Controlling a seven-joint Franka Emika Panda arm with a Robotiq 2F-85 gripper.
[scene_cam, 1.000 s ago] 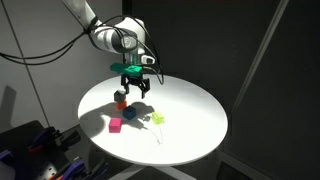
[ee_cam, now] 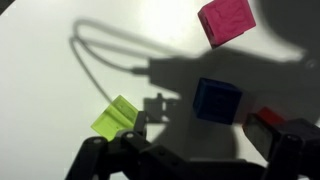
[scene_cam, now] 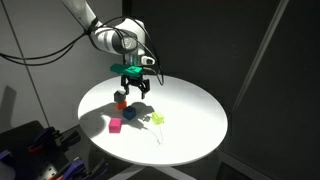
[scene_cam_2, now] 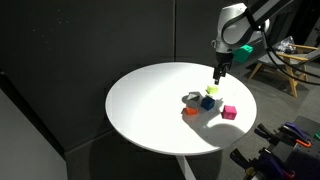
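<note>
My gripper hangs open above the far part of a round white table, clear of the blocks. In the wrist view its dark fingers cross the bottom edge, and no block shows held. A blue cube lies near the middle of that view, with a pink cube above it. To the left is a yellow-green block. An orange-red block is at the right, partly hidden by the gripper. A grey block stands behind the orange one in exterior view 1.
The white tabletop is bare across its right side in exterior view 1. Shadows of the arm fall among the blocks in the wrist view. Cables loop beside the arm. Dark equipment stands off the table's near edge.
</note>
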